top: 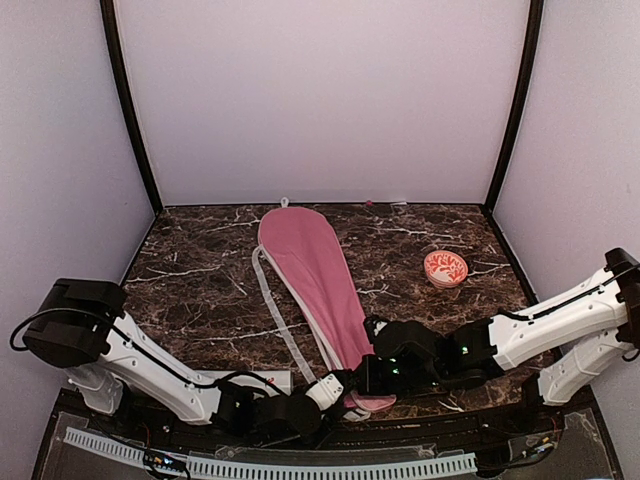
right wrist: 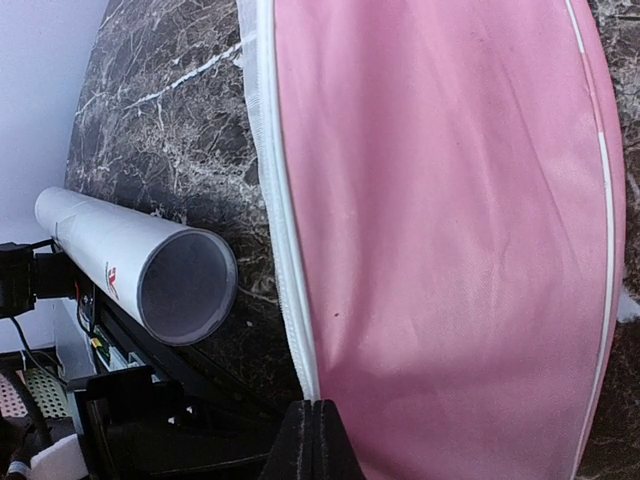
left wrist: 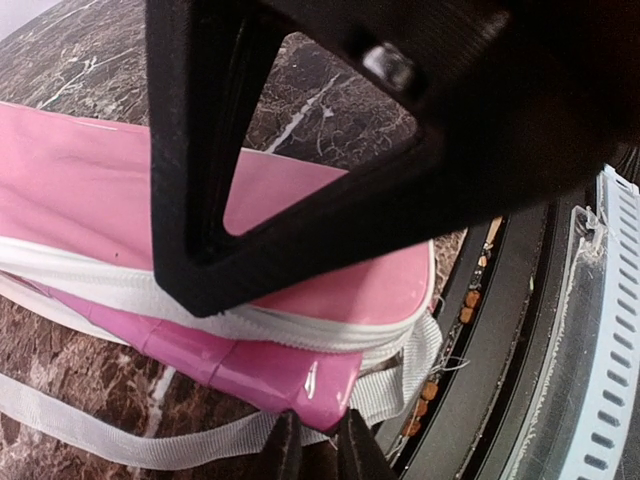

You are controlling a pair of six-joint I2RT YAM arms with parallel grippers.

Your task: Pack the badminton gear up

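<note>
A pink racket bag (top: 312, 270) with white trim lies lengthwise on the dark marbled table, its rounded wide end far away. In the left wrist view a brighter pink handle (left wrist: 240, 366) shows in the gap below the bag's white zipper edge (left wrist: 290, 331). My left gripper is shut on the tip of this handle. The right wrist view has my right gripper shut at the bag's left zipper edge (right wrist: 288, 255), the white trim running beneath its fingertips. Both grippers meet near the bag's narrow end, partly covering it from above.
A grey strap (top: 283, 318) lies along the bag's left side. Near the front left is a white tube (right wrist: 120, 255) with an open end. A red-and-white round dish (top: 445, 268) sits at the right. The far left of the table is clear.
</note>
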